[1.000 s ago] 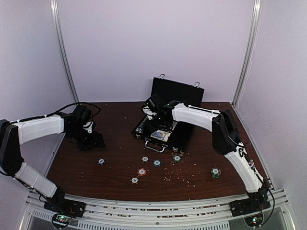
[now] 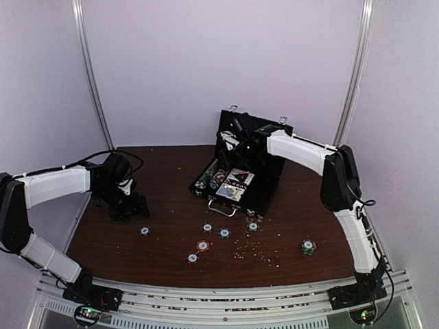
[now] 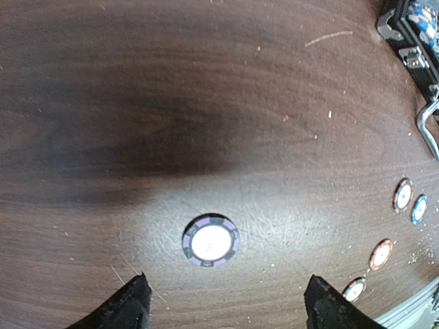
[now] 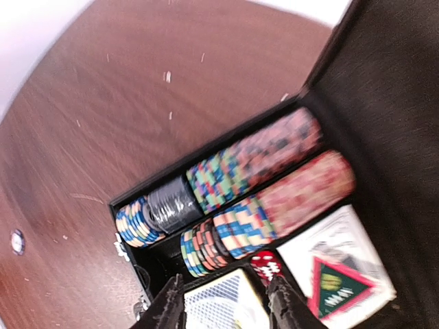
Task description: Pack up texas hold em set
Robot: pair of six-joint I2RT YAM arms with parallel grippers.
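Note:
The black case (image 2: 255, 195) stands with its lid up at the back centre of the table. Two rows of chips (image 4: 226, 168) and the card packs (image 4: 336, 274) fill its compartments in the right wrist view. Above the case, my right gripper is open with nothing between its fingers. My left gripper hangs open and empty over the table's left side, a purple-edged chip (image 3: 211, 240) lying flat in front of it. A red chip (image 2: 203, 246), a blue chip (image 2: 224, 233) and several others lie loose before the case.
A stack of chips (image 2: 309, 247) stands at the right front. Small pale crumbs (image 2: 255, 252) are scattered nearby. The case's metal handle (image 2: 221, 209) sticks out toward the front. The table's back left is bare.
My right gripper has risen up and back from the chip rows toward the lid, uncovering more of the case's inside. My left gripper has moved slightly toward the front.

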